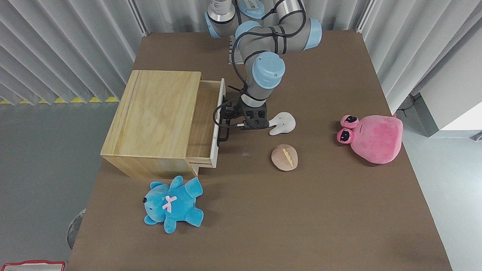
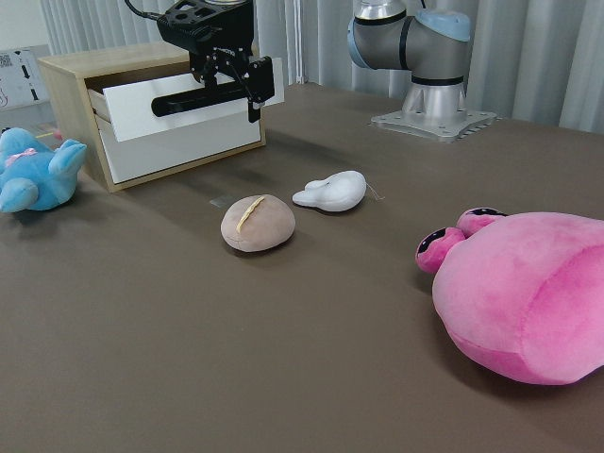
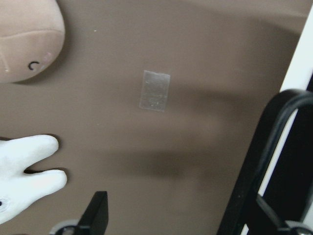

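Note:
A light wooden cabinet [image 1: 149, 113] has its white-fronted top drawer [image 1: 214, 149] pulled out, empty where visible. My black gripper [image 2: 222, 94] is at that drawer's front, a long black bar lying along the white face; whether it is shut on the front I cannot tell. In the wrist view black finger parts and the white drawer edge show at lower right. A white plush [image 1: 282, 122] and a beige round plush [image 1: 284, 157] lie on the table right of the drawer.
A blue bear [image 1: 178, 205] lies before the cabinet; a pink plush [image 1: 375, 137] is at the right. The front of the brown table [image 1: 316, 226] is clear. My arm's base [image 2: 434, 113] stands at the back.

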